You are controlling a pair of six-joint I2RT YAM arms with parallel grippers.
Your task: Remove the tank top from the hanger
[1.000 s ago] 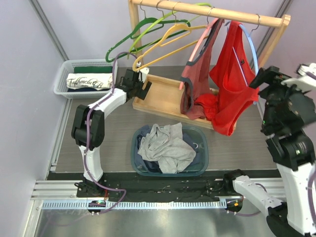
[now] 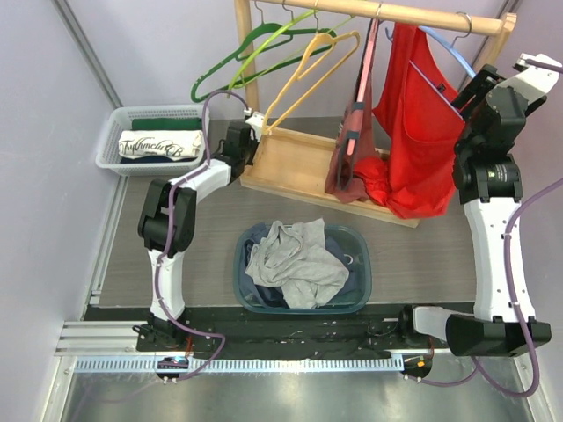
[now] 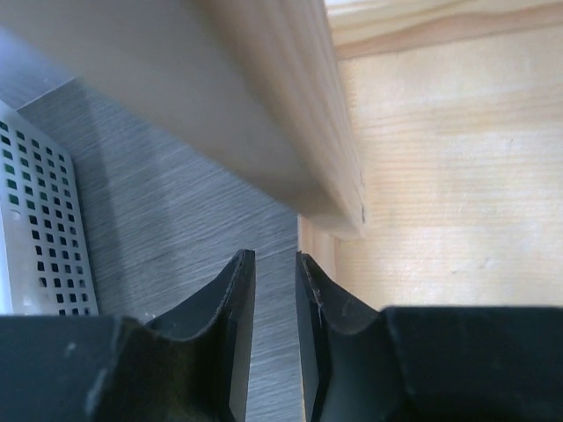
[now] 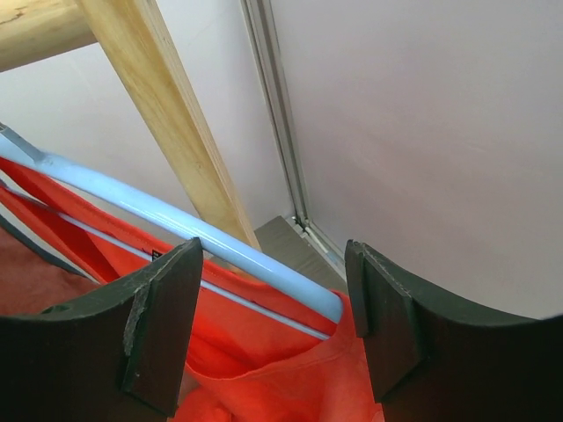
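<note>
The red tank top (image 2: 420, 132) hangs from the light blue hanger (image 2: 450, 51) at the right part of the rail. In the right wrist view, the hanger's blue arm (image 4: 255, 262) slants down to a rounded end between the spread fingers of my open right gripper. Red cloth (image 4: 290, 374) lies just below and beside that end; whether a strap is still over it I cannot tell. My left gripper is far from the top, by the rack's left post (image 3: 330, 149). A narrow empty gap shows between its fingers.
Beside the red top hangs a brownish-red garment (image 2: 352, 132). Green and yellow hangers (image 2: 312, 66) hang bare at left. A white basket (image 2: 110, 145) holds folded cloth, and a dark bin (image 2: 365, 264) holds grey clothing. The wooden shelf (image 2: 295, 163) is bare at left.
My right arm has moved in from the right to the hanger's end. The red top and its hanger have swung, and the neighbouring garment has turned. The left gripper's fingers look closer together.
</note>
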